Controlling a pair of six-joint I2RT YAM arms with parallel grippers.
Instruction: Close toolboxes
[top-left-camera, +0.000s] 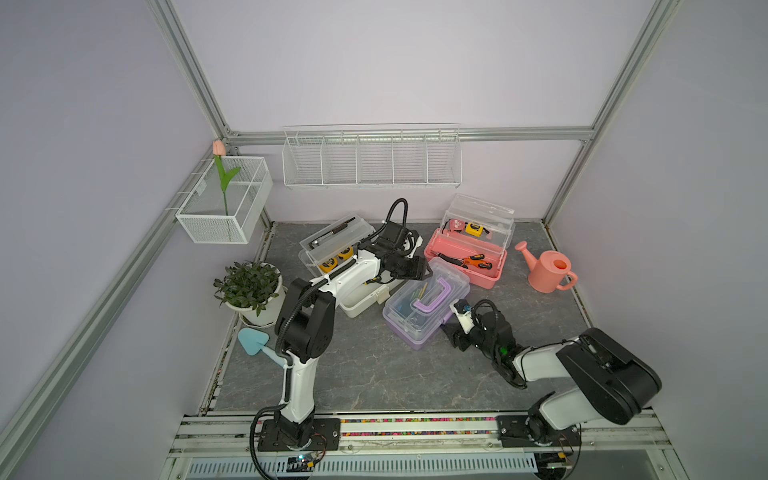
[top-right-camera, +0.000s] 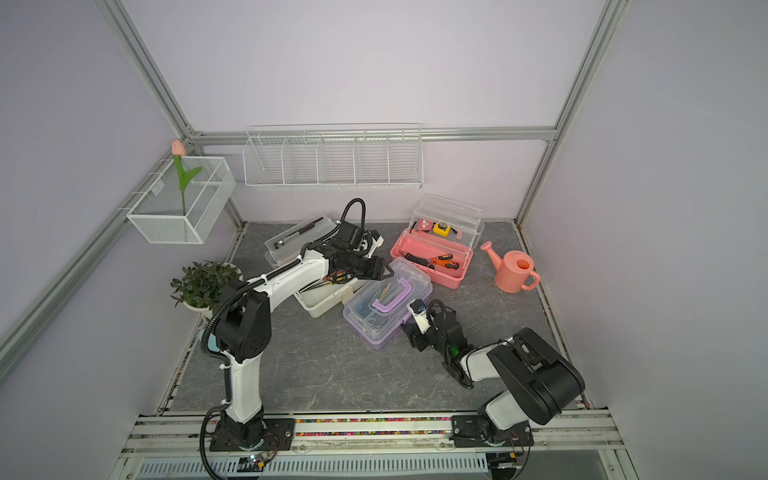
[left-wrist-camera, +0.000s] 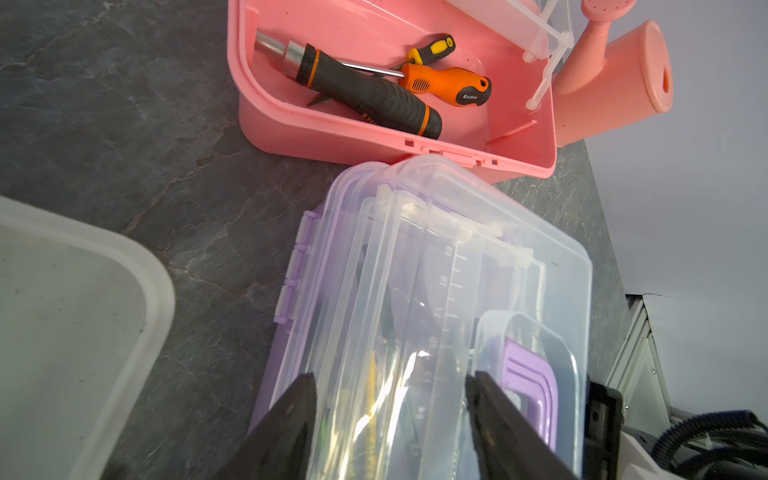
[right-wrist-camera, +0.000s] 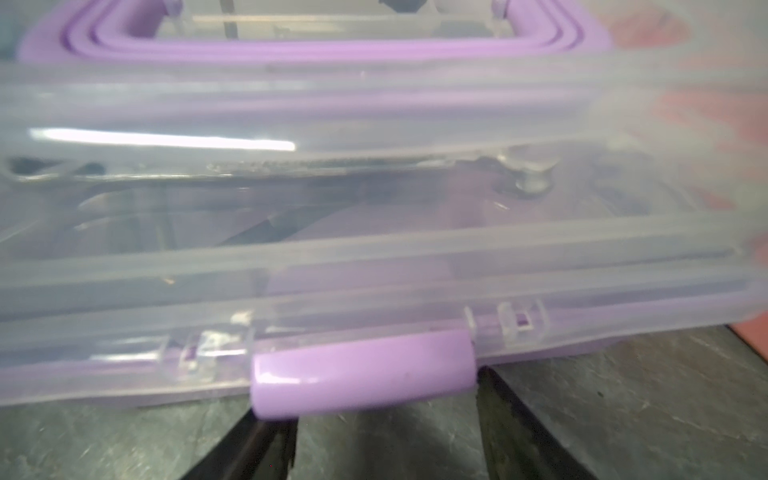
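Note:
The purple toolbox (top-left-camera: 416, 312) has its clear lid down, handle on top. In the right wrist view its purple latch (right-wrist-camera: 361, 372) sticks out between the fingers of my right gripper, which stand apart at its front. My left gripper hangs open over that lid's back part. Behind, the pink toolbox (top-right-camera: 432, 272) stands open with tools inside, its clear lid raised. The white toolbox (top-left-camera: 360, 302) is open at the left, partly hidden by my left arm.
A pink watering can (top-left-camera: 548, 272) stands at the right. A potted plant (top-left-camera: 252, 284) and blue trowel (top-left-camera: 254, 342) are at the left. Wire baskets (top-left-camera: 372, 156) hang on the walls. The front table (top-left-camera: 336, 384) is clear.

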